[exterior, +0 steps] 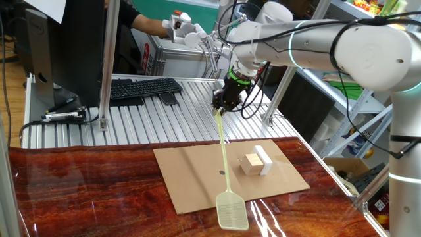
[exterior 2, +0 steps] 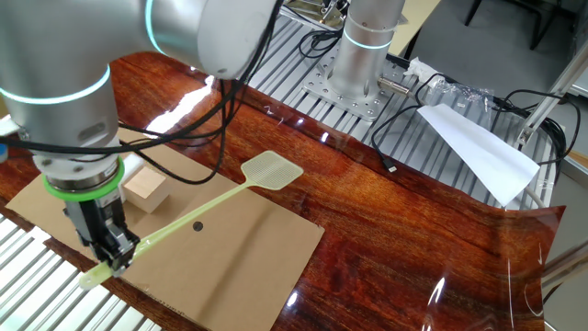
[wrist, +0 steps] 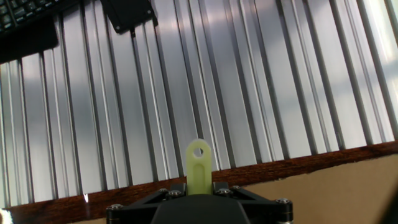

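A pale yellow-green fly swatter (exterior: 231, 209) reaches out from my gripper (exterior: 219, 110), its flat head toward the front of the table. The gripper is shut on its handle, and in the wrist view the handle's holed end (wrist: 199, 163) pokes out between the fingers. Exterior view 2 shows the swatter head (exterior 2: 272, 170) past the edge of the cardboard sheet (exterior 2: 266, 257); whether it touches the surface I cannot tell. A small black spot (exterior 2: 198, 226) lies on the cardboard close to the swatter's shaft.
On the cardboard stand a wooden block (exterior: 250, 164) and a white block (exterior: 262, 160), side by side. Behind the dark wooden tabletop (exterior: 85, 191) are a ribbed metal surface (exterior: 141, 122) and a keyboard (exterior: 145, 89). Open tabletop lies left of the cardboard.
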